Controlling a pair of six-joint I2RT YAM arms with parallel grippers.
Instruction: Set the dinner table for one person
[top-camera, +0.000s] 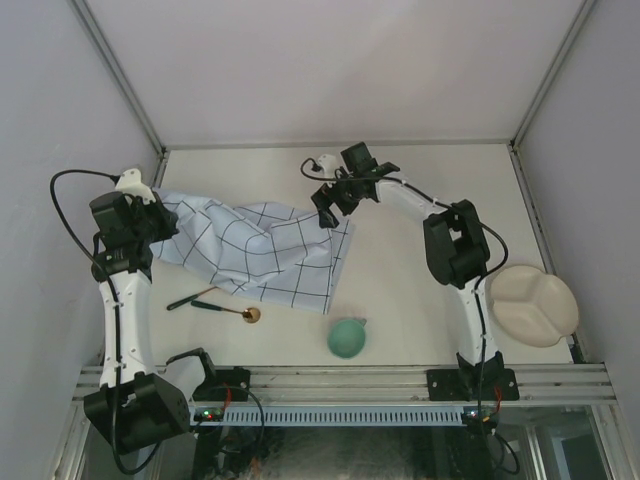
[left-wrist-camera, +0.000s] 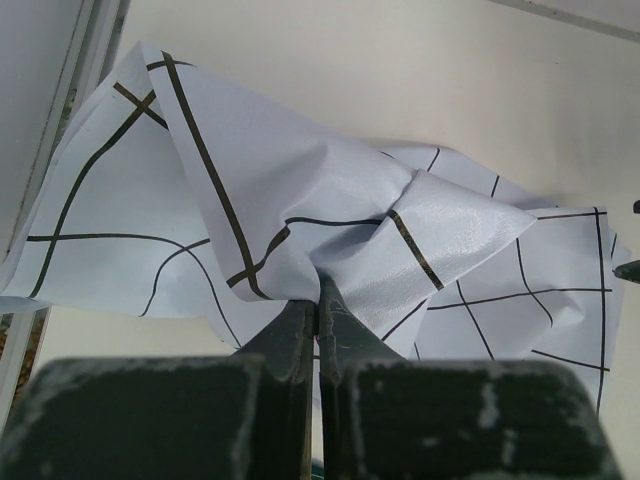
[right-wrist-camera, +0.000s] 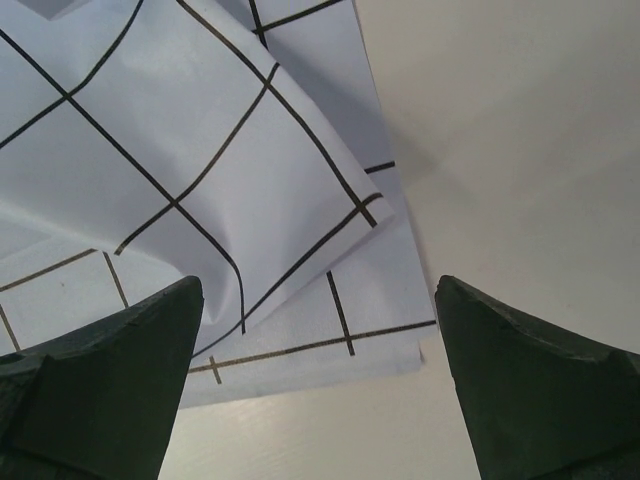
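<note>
A white cloth with dark grid lines (top-camera: 290, 250) lies folded over and rumpled across the left half of the table. At its left end my left gripper is shut on a gathered fold of the cloth (left-wrist-camera: 280, 200). Over the cloth's upper right corner hovers my right gripper, its fingers wide apart. Between and beyond its fingers shows a folded-back cloth corner (right-wrist-camera: 340, 190), lying on a lower layer; nothing is gripped there. Below the cloth lie a dark-handled utensil (top-camera: 190, 298) and a gold spoon (top-camera: 251, 315). A green cup (top-camera: 346, 338) stands near the front edge.
A beige divided plate (top-camera: 535, 305) sits at the far right, partly behind the right arm. The table (top-camera: 420, 290) is bare between the cup and that plate, and along the back right. Walls close in both sides.
</note>
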